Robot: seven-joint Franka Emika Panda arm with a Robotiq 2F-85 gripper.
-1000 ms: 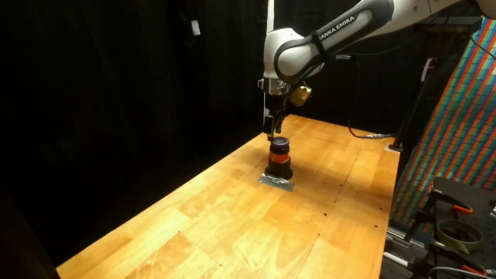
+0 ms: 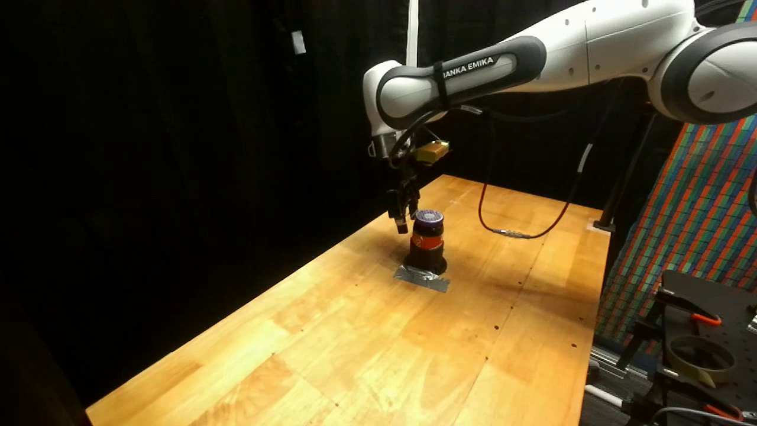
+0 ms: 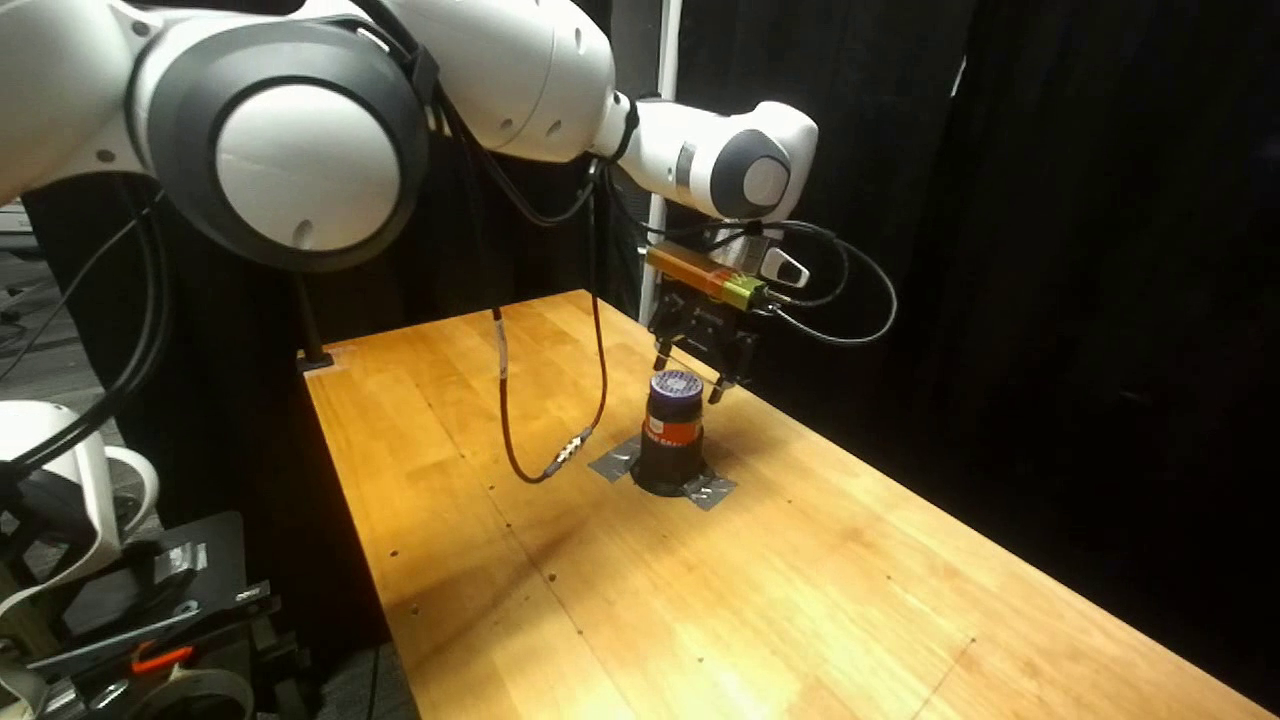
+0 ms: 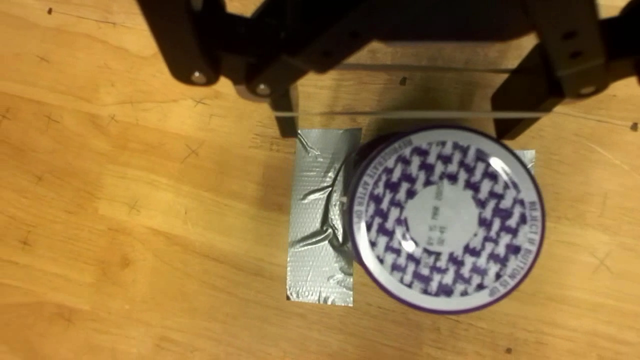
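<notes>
A dark jar [image 2: 427, 242] with an orange label stands upright in a black base [image 3: 667, 472], which grey tape [image 4: 324, 222] holds to the table. Its purple-and-white patterned lid [image 4: 447, 219] faces up and fills much of the wrist view. My gripper is open, its fingers [image 4: 286, 122] spread wide with a thin band stretched across the gap. In exterior view 1 the gripper [image 2: 408, 219] hangs just left of the lid, with the lower fingertip a little below lid height. Nothing solid is held, and contact with the jar cannot be made out.
The wooden table [image 2: 340, 319] is otherwise bare, with wide free room in front of the jar. A cable [image 3: 510, 420] loops down from the arm over the tabletop. Clamps and a tape ring [image 2: 701, 358] lie on a black side surface off the table.
In exterior view 1 the arm has reached further left and lower, taking my gripper from above the lid to its left side. The cable loop swung left with it. The jar stays in place.
</notes>
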